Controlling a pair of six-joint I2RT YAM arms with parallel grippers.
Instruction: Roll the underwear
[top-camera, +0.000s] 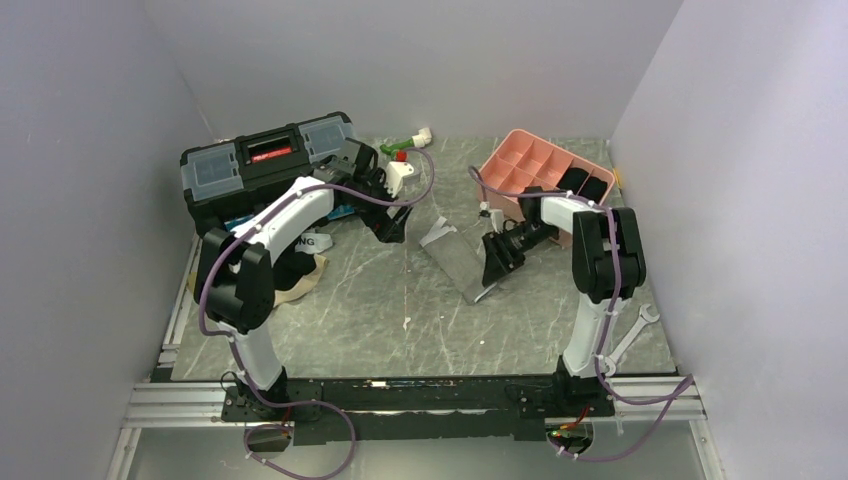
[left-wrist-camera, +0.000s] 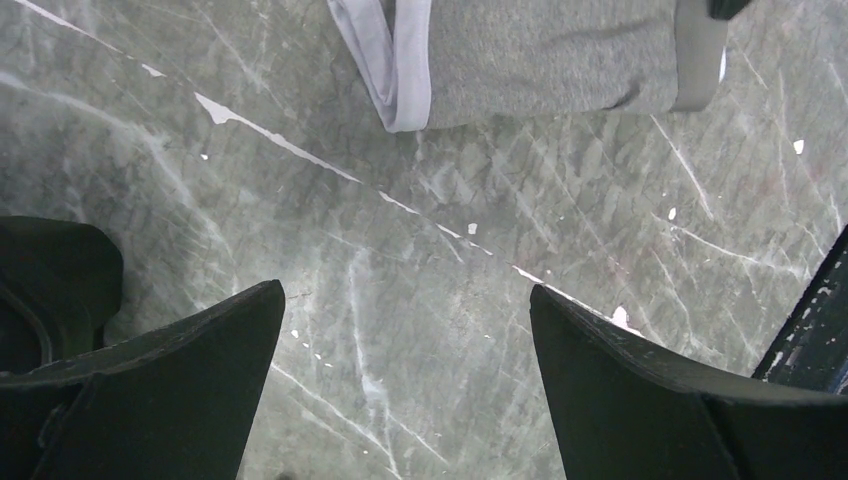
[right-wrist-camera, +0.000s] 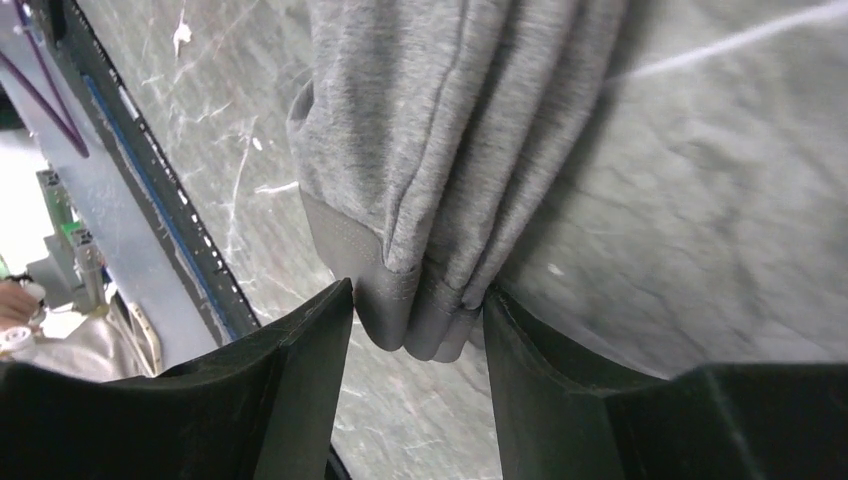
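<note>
The grey underwear (top-camera: 457, 262) lies folded into a long strip, slanting across the middle of the table. My right gripper is low over its near right end, one fingertip on each side of the grey waistband (right-wrist-camera: 385, 305). The cloth there is bunched up between the part-open fingers; whether they grip it firmly cannot be told. In the left wrist view, the strip's other end (left-wrist-camera: 408, 95) shows a lighter folded edge. Left of the strip, my left gripper (top-camera: 398, 222) hangs open above bare table, nothing between its fingers.
A pink divided box (top-camera: 520, 150) with dark rolled items stands behind the right arm. At back left is a black toolbox (top-camera: 265, 160), with cloths (top-camera: 300, 280) below it. A wrench (top-camera: 635, 335) lies at the right; the front middle is clear.
</note>
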